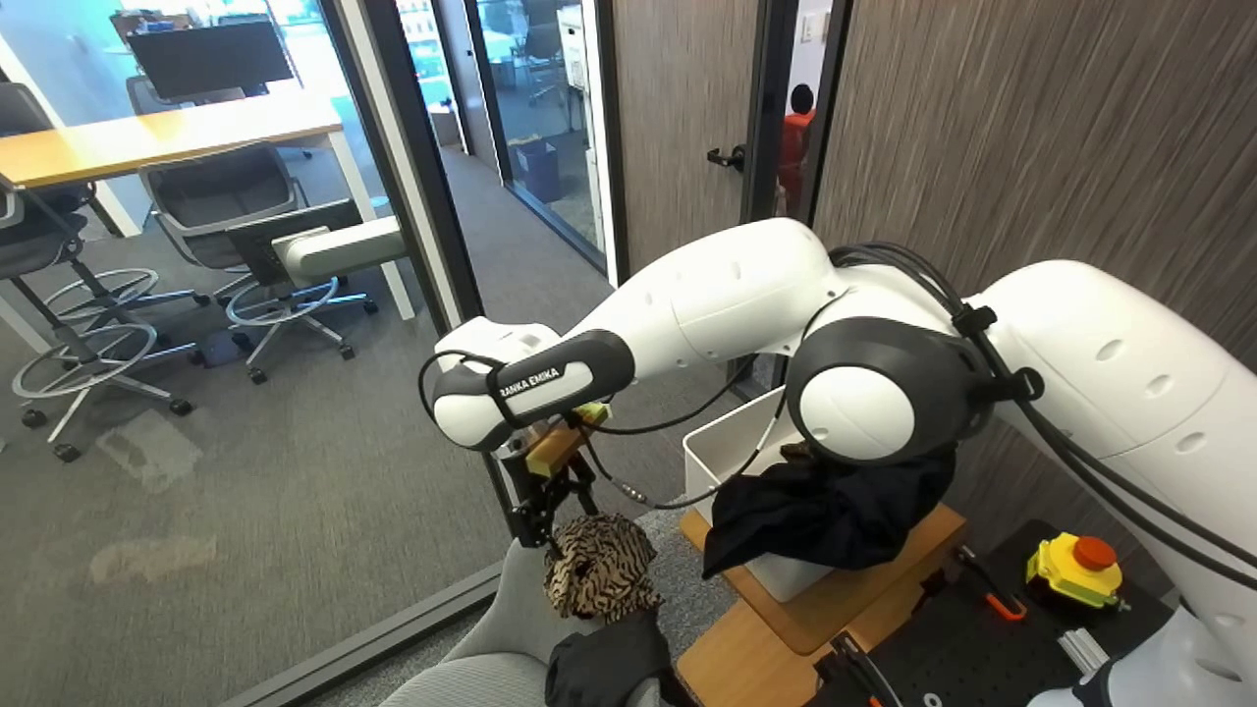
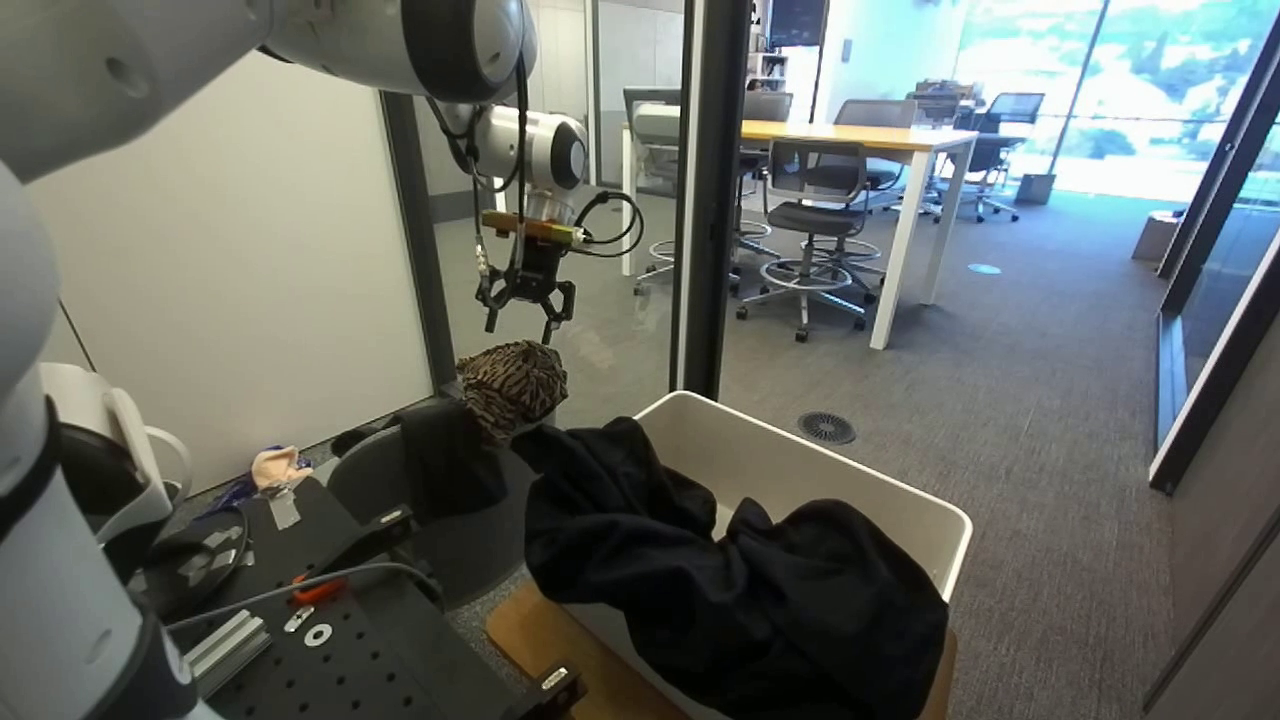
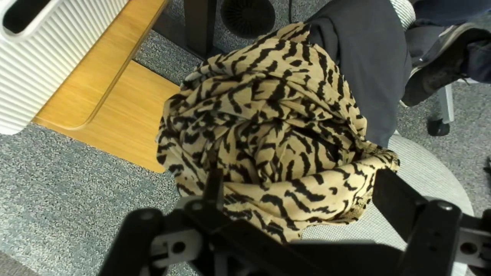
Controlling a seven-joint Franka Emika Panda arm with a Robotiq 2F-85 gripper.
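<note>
A tiger-striped tan and black cloth (image 3: 276,133) lies bunched over the grey chair (image 3: 435,170). In exterior view 1 the same cloth (image 1: 601,566) sits on the chair's upper part, beside a dark garment (image 1: 607,662). My gripper (image 2: 525,330) points down just above the striped cloth (image 2: 513,382), its fingers spread wide. From the wrist, the gripper shows one dark finger on each side of the cloth's near fold, with nothing pinched between them. Whether the fingertips touch the fabric is unclear.
A white bin (image 2: 828,450) with black cloth (image 2: 744,576) draped over its side stands on a wooden stand (image 1: 943,530). A black pegboard table (image 2: 360,654) with tools lies near the arm's base. A glass wall runs behind the chair. Someone's shoe (image 3: 437,64) shows beside it.
</note>
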